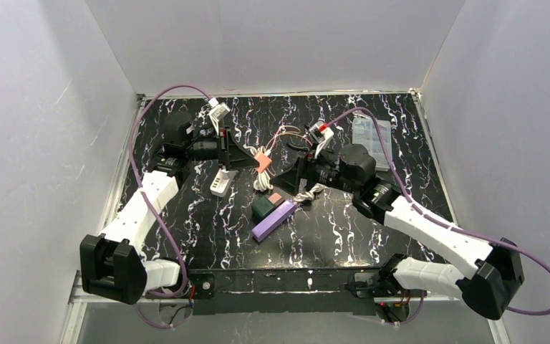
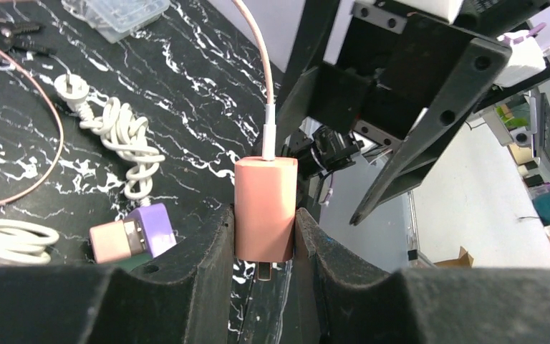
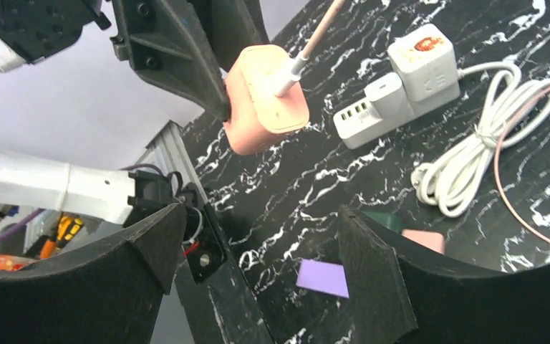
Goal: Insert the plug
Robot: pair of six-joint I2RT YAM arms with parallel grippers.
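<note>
My left gripper (image 1: 251,162) is shut on a salmon plug block (image 2: 265,208) with a pink cable (image 2: 269,125) leaving its top and a metal tip below. My right gripper (image 1: 286,179) is open just right of it, empty. The white power strip (image 3: 372,122) lies on the marble table in the right wrist view, with a white adapter (image 3: 421,61) at one end.
Below the grippers lie a purple block (image 1: 272,221), a dark green block (image 1: 261,208) and a pink block (image 1: 276,198). Coiled white cables (image 3: 451,179) lie near them. A clear box (image 1: 372,132) sits at the back right.
</note>
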